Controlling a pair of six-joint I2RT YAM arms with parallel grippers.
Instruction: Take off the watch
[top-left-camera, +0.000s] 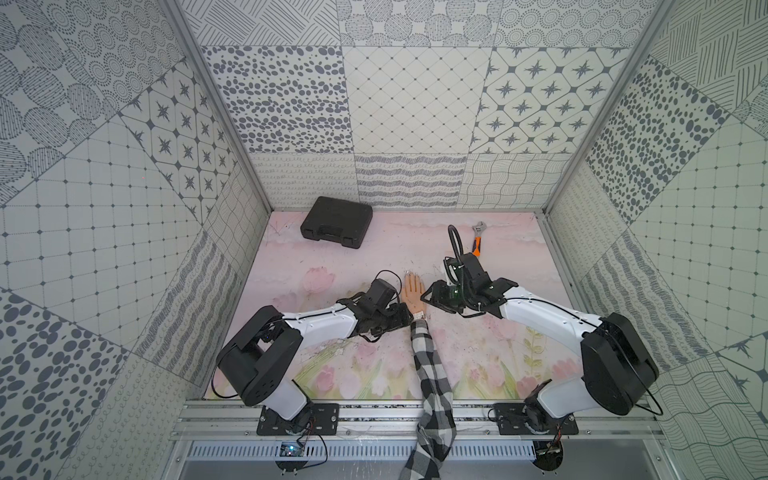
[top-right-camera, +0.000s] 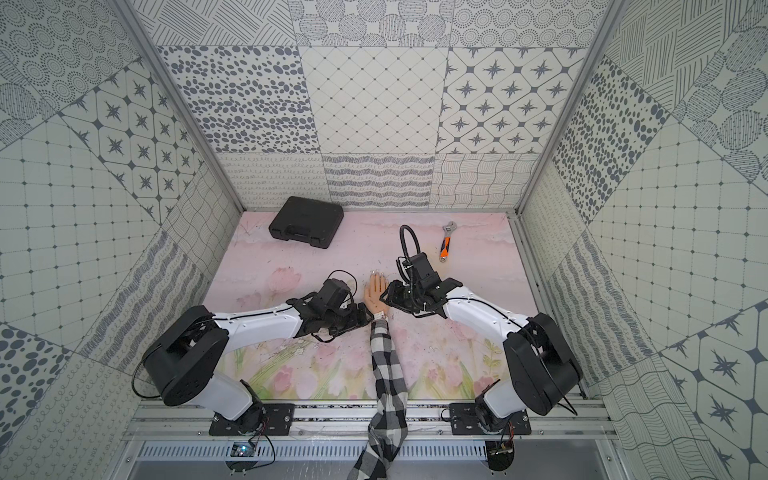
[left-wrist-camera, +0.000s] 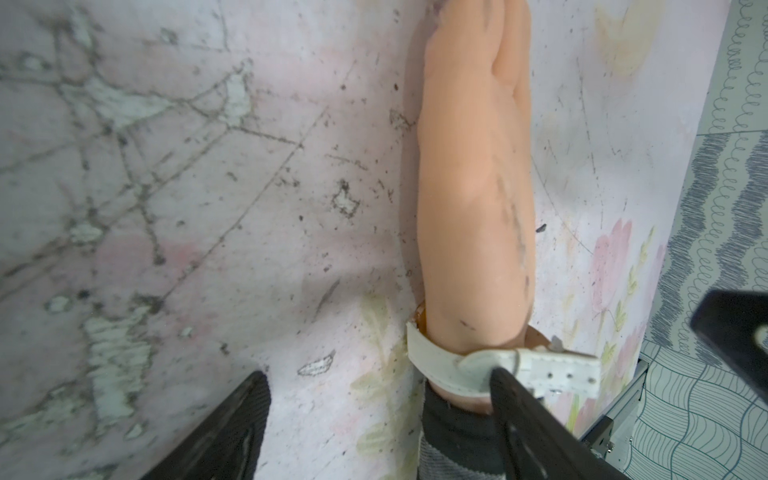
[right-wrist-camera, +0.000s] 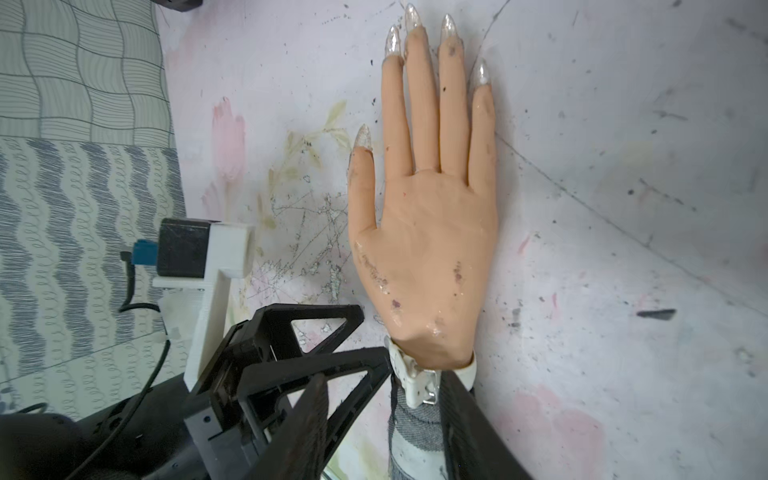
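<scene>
A white watch strap (left-wrist-camera: 448, 360) circles the wrist of the mannequin hand (right-wrist-camera: 432, 248), which lies flat on the table. In the left wrist view the strap's free end (left-wrist-camera: 572, 374) sticks out sideways; a metal buckle (right-wrist-camera: 432, 390) shows in the right wrist view. My left gripper is beside the wrist, its fingers apart. One of them overlaps the strap in view and appears to touch its edge; nothing is clamped between them. Farther up, right of the hand, my right gripper (top-left-camera: 429, 294) stands open and empty, its fingers (right-wrist-camera: 472, 436) seen over the wrist region.
A checkered sleeve (top-left-camera: 432, 376) covers the forearm down to the front edge. A black case (top-left-camera: 337, 221) sits at the back left and an orange-handled wrench (top-left-camera: 477, 238) at the back right. The table behind the hand is clear.
</scene>
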